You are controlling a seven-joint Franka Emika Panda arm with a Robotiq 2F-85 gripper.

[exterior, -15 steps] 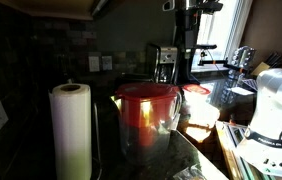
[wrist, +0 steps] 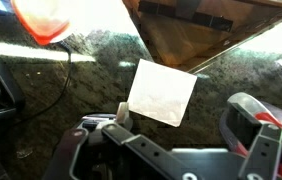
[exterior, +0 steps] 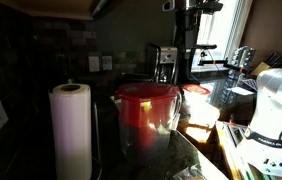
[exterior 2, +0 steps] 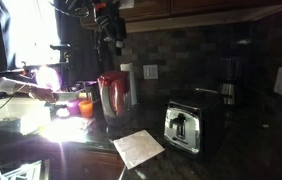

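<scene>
My gripper shows along the bottom of the wrist view, its dark fingers standing wide apart, with nothing between them. Ahead of it, a square white paper or cloth (wrist: 161, 93) lies flat on the dark counter. Exterior view 2 shows the same white square (exterior 2: 138, 148) near the counter's front edge, in front of a clear container with a red lid (exterior 2: 113, 95). Above the counter hangs the gripper (exterior 2: 113, 42), touching nothing that I can make out. In exterior view 1 the container (exterior: 146, 120) stands right of a paper towel roll (exterior: 72, 130).
A silver toaster (exterior 2: 184, 128) stands right of the white square, with a dark blender (exterior 2: 230, 80) behind it. A red-and-white object (wrist: 43, 18) is at the wrist view's upper left. A wooden drawer front (wrist: 191, 30) lies beyond the counter edge.
</scene>
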